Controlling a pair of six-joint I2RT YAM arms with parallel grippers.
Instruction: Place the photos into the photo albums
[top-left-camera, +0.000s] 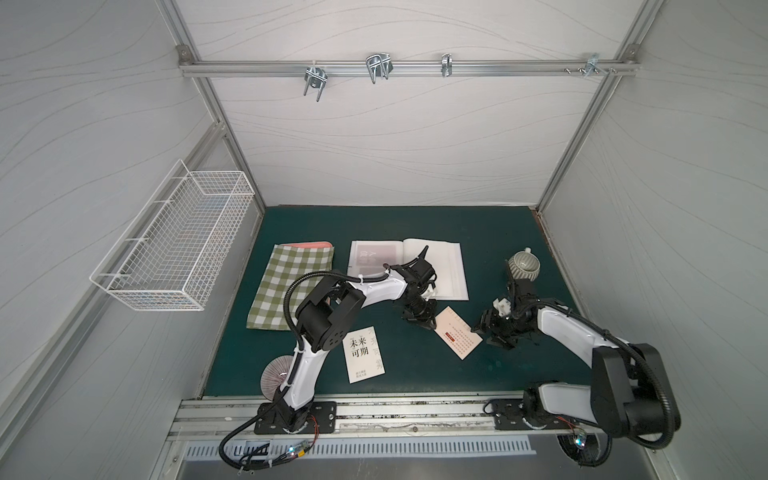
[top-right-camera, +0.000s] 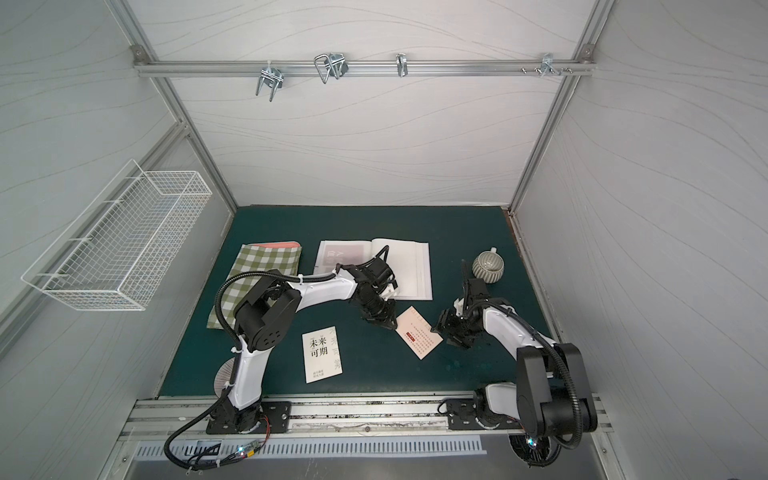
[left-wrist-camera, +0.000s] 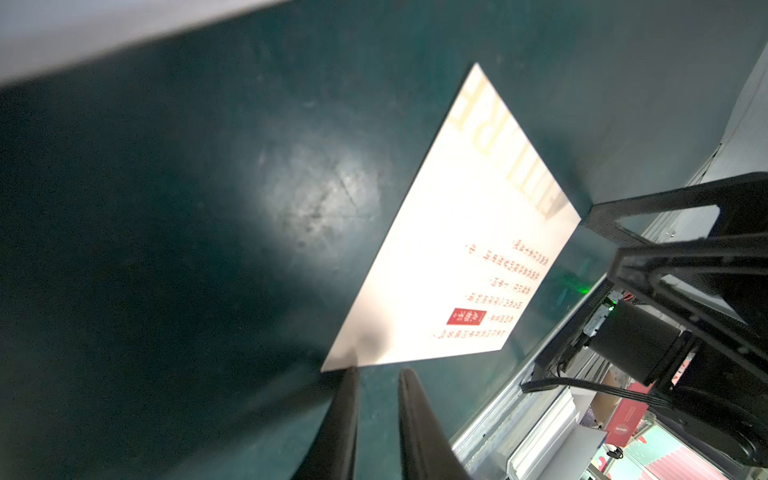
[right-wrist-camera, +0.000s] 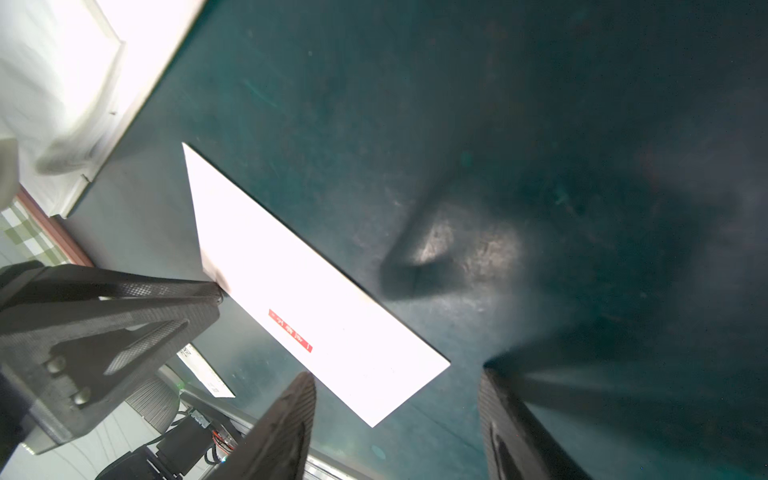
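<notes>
A cream photo card with red print (top-left-camera: 458, 333) lies on the dark green table between both grippers. My left gripper is at one corner of it, fingers part open and low over the card's edge; whether it touches is unclear. My right gripper stands open at the card's other end, beside a corner, with nothing visibly between its fingers. An open album (top-right-camera: 410, 272) with a pink-printed left page lies behind the left arm. A second card with black lettering (top-left-camera: 364, 354) lies at the front left.
A green checked cloth (top-left-camera: 284, 280) lies at the left, a ribbed cup (top-right-camera: 488, 265) at the back right, a round pink-grey object (top-left-camera: 276, 372) by the left arm's base. A wire basket (top-left-camera: 184, 232) hangs on the left wall. The table's back strip is otherwise clear.
</notes>
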